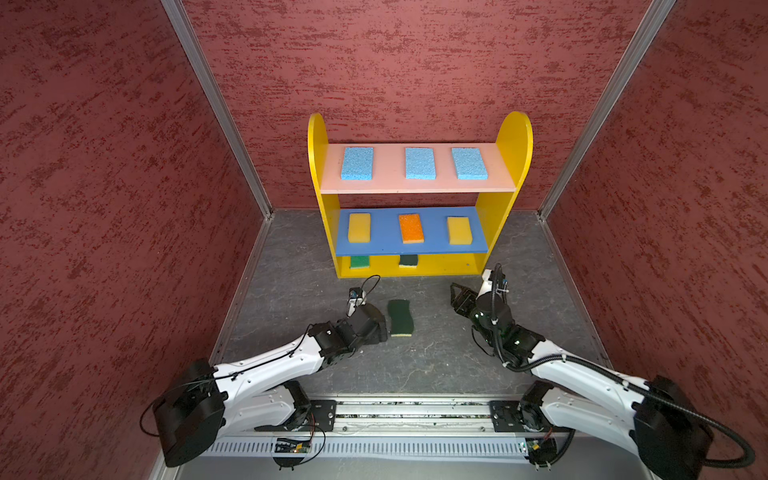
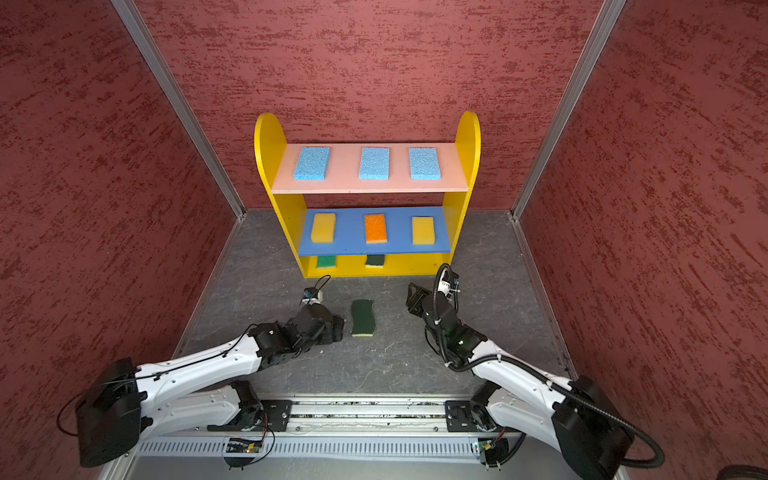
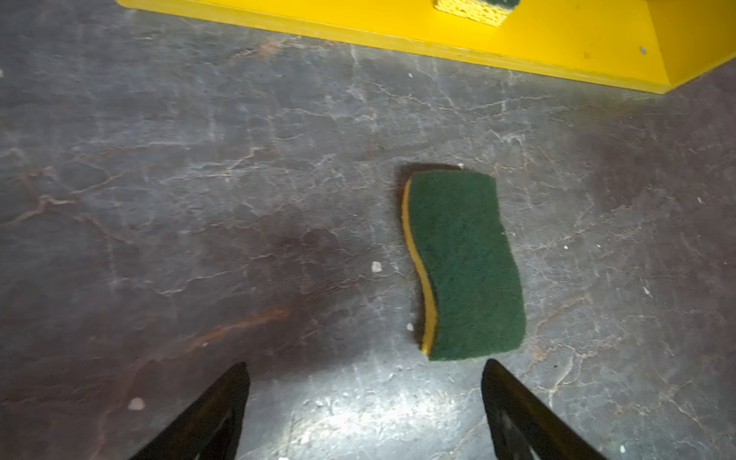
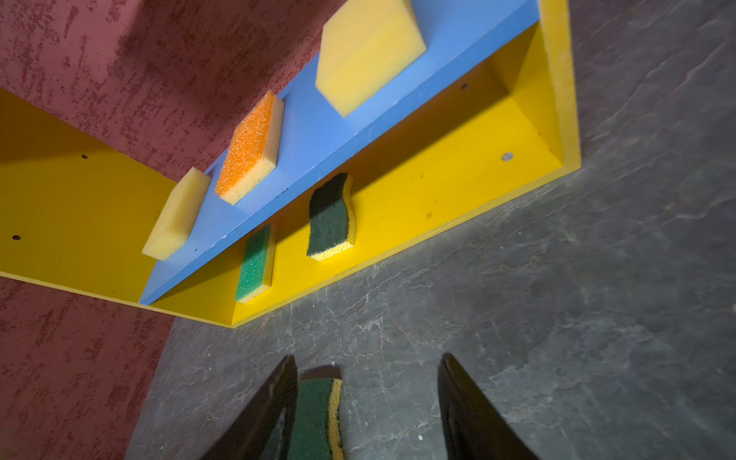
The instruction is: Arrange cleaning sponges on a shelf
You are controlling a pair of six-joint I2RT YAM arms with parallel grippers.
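A dark green sponge (image 3: 467,268) with a yellow layer lies on the grey floor in front of the shelf unit (image 1: 521,148). My left gripper hangs just short of it, open and empty. My right gripper is open, to the right of that sponge. The top pink board holds three light blue sponges (image 1: 420,163). The blue board holds two yellow sponges (image 4: 368,53) with an orange one (image 4: 243,149) between them. On the yellow bottom level lie a green sponge (image 4: 254,260) at left and a dark green one (image 4: 328,214) at centre; its right part is bare.
Walls (image 1: 104,160) enclose the floor on the back and both sides. Bare floor (image 4: 582,322) lies right of the loose sponge and on either side of the shelf unit. A metal rail (image 1: 416,406) runs along the front edge between the arm bases.
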